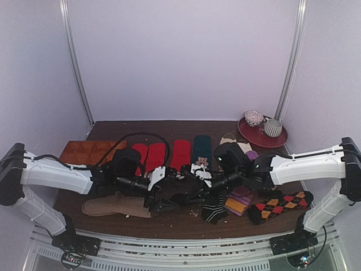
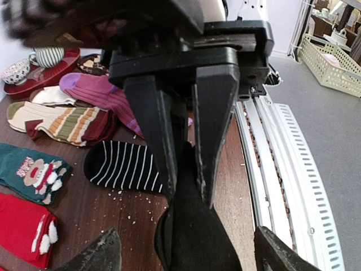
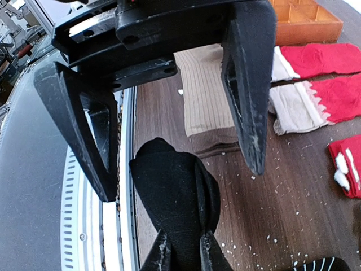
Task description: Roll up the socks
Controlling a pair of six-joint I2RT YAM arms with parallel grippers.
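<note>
A black sock, folded into a bundle, hangs at the front centre of the table, held in my right gripper, which is shut on it, as the right wrist view shows along its bottom edge. In the left wrist view the sock reaches toward the camera from between the right gripper's fingers. My left gripper faces it from the left, open, its fingertips just past the sock's loose end; in the right wrist view its two fingers stand apart above and around that end.
Red socks, a green sock, a striped black sock, a beige sock and argyle socks lie around. An orange compartment box stands back left, a red plate with bowls back right. The front rail borders the table.
</note>
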